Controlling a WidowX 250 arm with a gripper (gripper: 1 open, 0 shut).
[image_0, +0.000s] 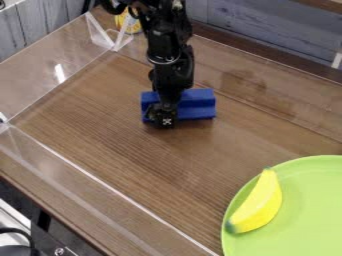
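Note:
My black gripper (166, 108) reaches down from the top of the view onto a blue block (197, 104) lying on the wooden table, near the middle. The fingertips are low at the block's front left part and hide some of it; the fingers stand open, and I cannot tell if they touch it.
A green plate (301, 230) at the lower right holds a yellow banana (258, 205). A yellow object (124, 22) is at the back left, beside clear plastic. Clear edging runs along the left; the wooden surface between block and plate is free.

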